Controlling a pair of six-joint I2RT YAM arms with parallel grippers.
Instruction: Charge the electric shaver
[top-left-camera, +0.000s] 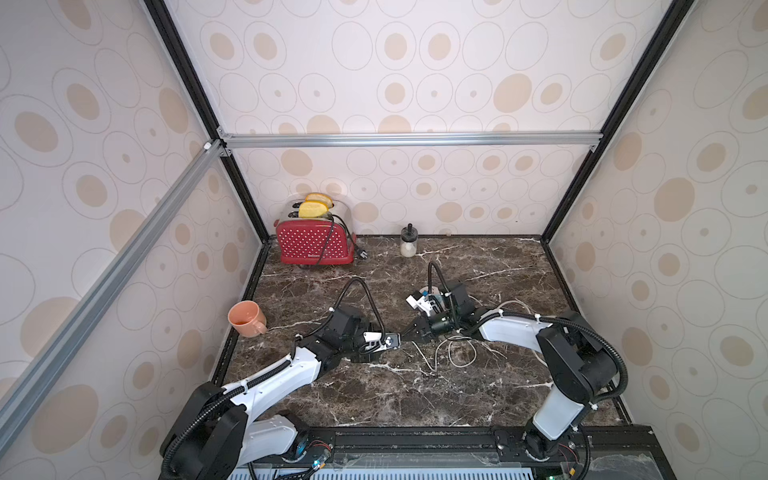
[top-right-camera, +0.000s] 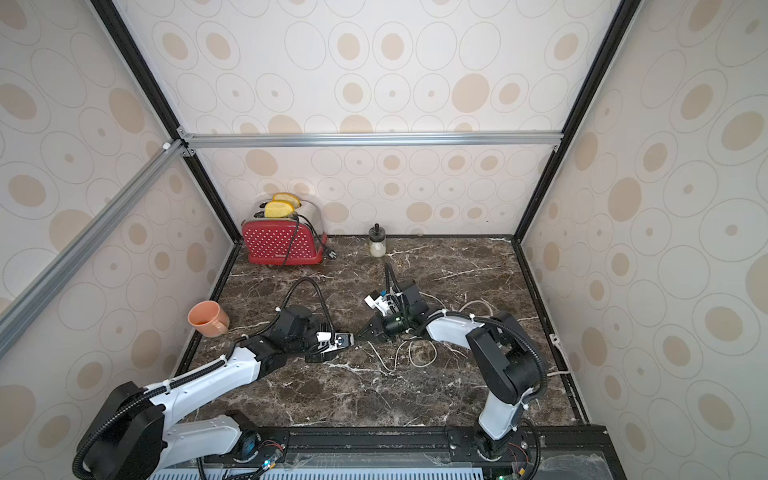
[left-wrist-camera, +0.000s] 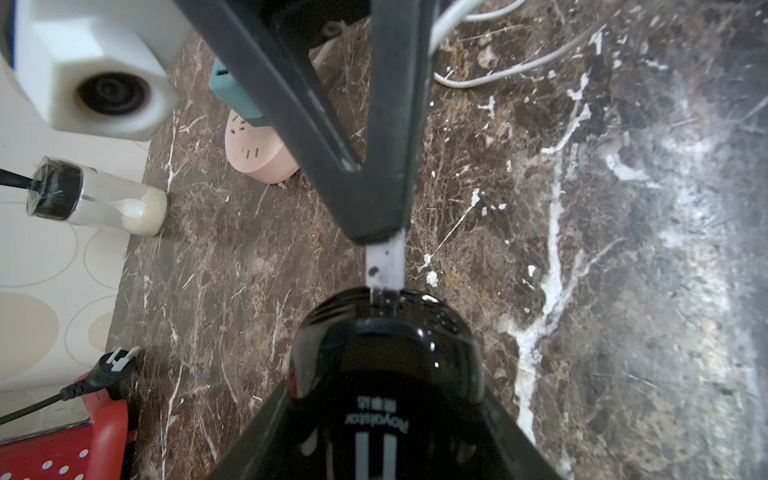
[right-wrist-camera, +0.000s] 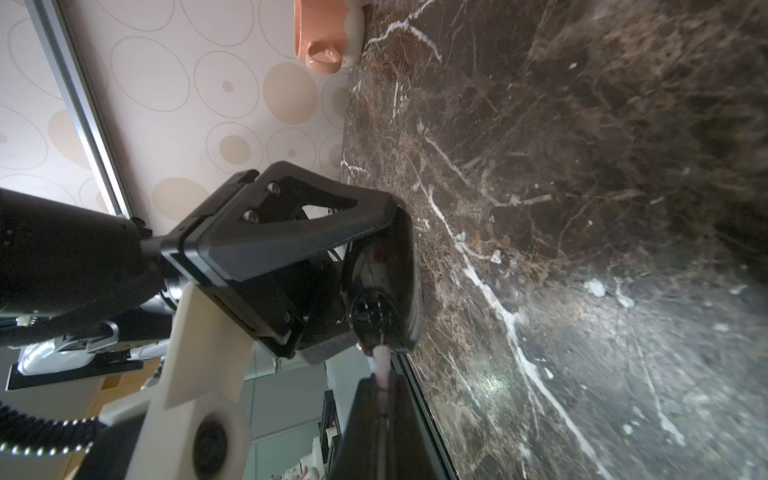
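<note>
A glossy black shaver (left-wrist-camera: 384, 384) marked Royalstar lies between the fingers of my left gripper (top-left-camera: 382, 342), which is shut on it. The end with its socket faces my right gripper (top-left-camera: 409, 333). That gripper is shut, and a thin whitish charging plug (left-wrist-camera: 385, 262) sticks out from its fingertips (left-wrist-camera: 380, 228). Thin pins show between the plug and the socket in the right wrist view. Plug and socket meet end to end; how deep the pins sit, I cannot tell. Behind the right gripper, a round pink power socket (left-wrist-camera: 257, 152) carries a teal adapter (left-wrist-camera: 233, 89).
White cable (top-left-camera: 457, 356) loops on the marble table beneath the right arm. A red toaster (top-left-camera: 314, 241) and a glass jar (top-left-camera: 409, 242) stand at the back. The orange mug (top-left-camera: 247, 318) is at the left edge. The front of the table is clear.
</note>
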